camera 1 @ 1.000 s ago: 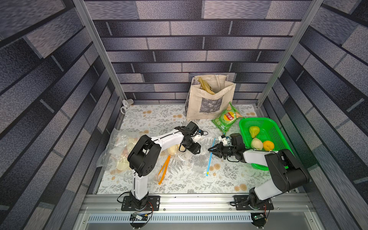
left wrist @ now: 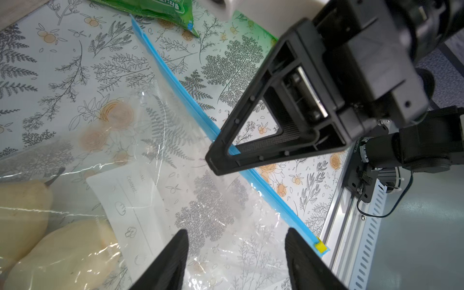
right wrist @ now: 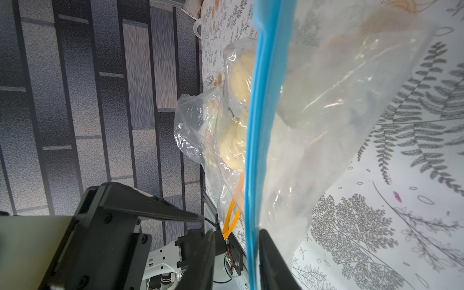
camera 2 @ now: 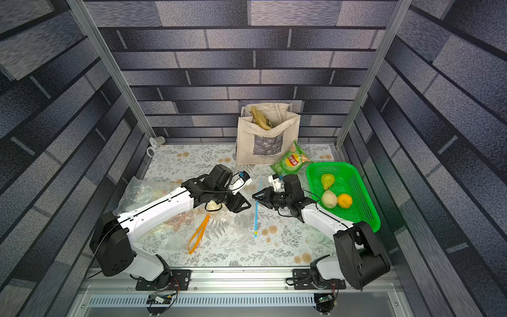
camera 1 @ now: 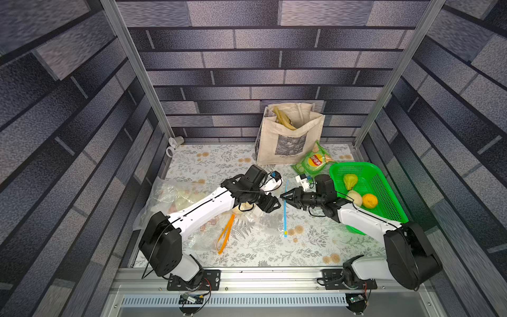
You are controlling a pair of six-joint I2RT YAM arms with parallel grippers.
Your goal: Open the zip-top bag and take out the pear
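The clear zip top bag lies flat at mid-table, its blue zip strip (camera 1: 285,216) along the right end with a yellow tip. Pale fruits, a pear (left wrist: 67,251) among them, show through the plastic beside a white label (left wrist: 128,207). My left gripper is open above the bag's clear part, left of the strip, nothing between its fingers. My right gripper stands part open at the strip. In the right wrist view the blue edge (right wrist: 258,145) rises and passes between its fingertips, nearer one finger; whether they touch it I cannot tell.
A green basket (camera 1: 404,211) with fruit stands at the right. Behind are a cloth bag (camera 1: 274,150) with bananas and a green chip packet (camera 1: 315,159). Left lies another clear bag (camera 1: 153,206) beside an orange strip (camera 1: 226,233). The right front is clear.
The left arm has swung round and its gripper has shifted right, toward the strip. My right gripper has moved up and slightly left, and the strip now stands more upright in the view.
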